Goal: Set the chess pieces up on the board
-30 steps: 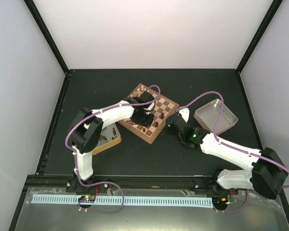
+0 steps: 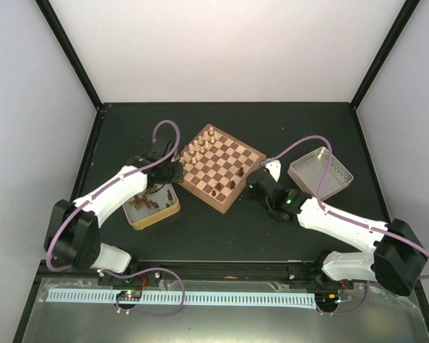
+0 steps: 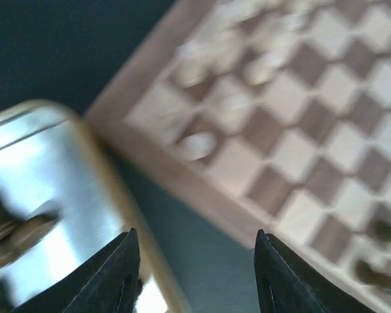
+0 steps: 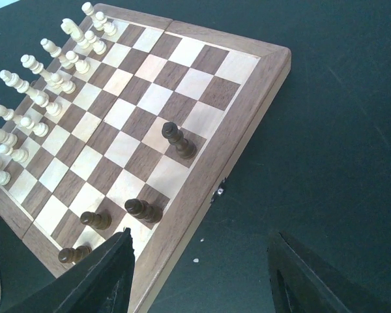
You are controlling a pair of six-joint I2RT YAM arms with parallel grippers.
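Observation:
The chessboard [image 2: 222, 164] carries rows of white pieces [image 4: 72, 59] along one side and a few dark pieces [image 4: 176, 140] near the opposite edge. My left gripper is open, over the gap between the board and the yellow bin [image 2: 157, 218], which holds loose dark pieces [image 3: 23, 238]; its wrist view is blurred. My right gripper stands open beside the board's near right edge, with nothing between its fingers.
A grey tray [image 2: 320, 172] sits at the right, largely empty. The dark table [image 2: 200, 236] is clear in front of and behind the board.
My left arm has swung left, off the board toward the bin, uncovering more of the board. The right arm looks unmoved.

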